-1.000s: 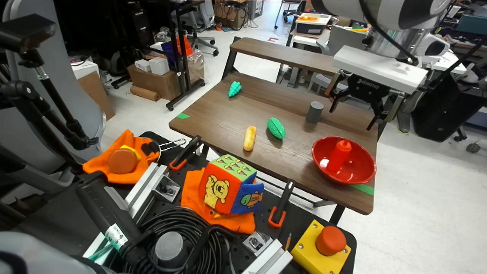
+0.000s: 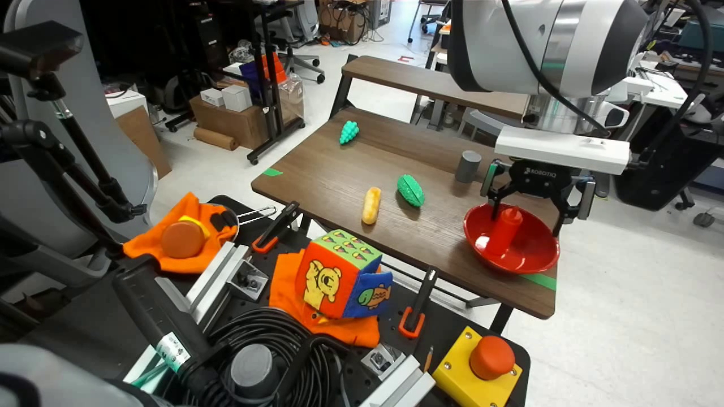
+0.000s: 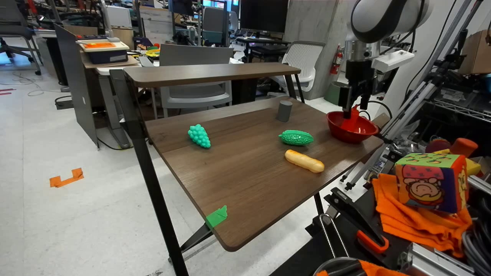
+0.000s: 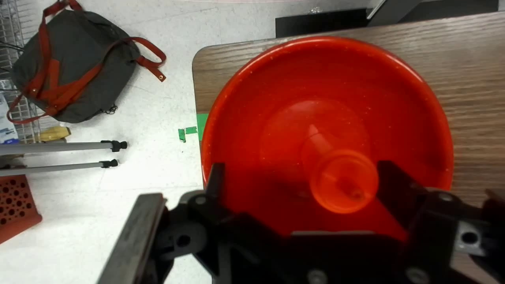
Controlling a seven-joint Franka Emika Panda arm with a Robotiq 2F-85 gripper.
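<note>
A red bowl (image 2: 475, 237) stands near the right end of the brown table, with a red squeeze bottle (image 2: 504, 232) upright but leaning inside it. Over the bowl, my gripper (image 2: 527, 217) points down with its fingers spread wide. In the wrist view the bottle (image 4: 344, 181) appears between the two fingers, nearer the right one, and neither finger is closed on it. Seen from the other side, the fingers (image 3: 347, 108) reach down to about the height of the bowl's rim (image 3: 329, 120); contact with the bottle cannot be made out.
Left of the bowl lie a green ridged vegetable toy (image 2: 410, 190) and a yellow bread-like stick (image 2: 371, 206). A grey cylinder (image 2: 468, 166) stands behind, and teal toy grapes (image 2: 349, 132) lie at the far left. A raised shelf (image 3: 211, 73) runs along the table's back edge.
My gripper has come down and toward the bowl from behind it, and its wrist has straightened. The bowl, bottle and other toys stay where they were.
</note>
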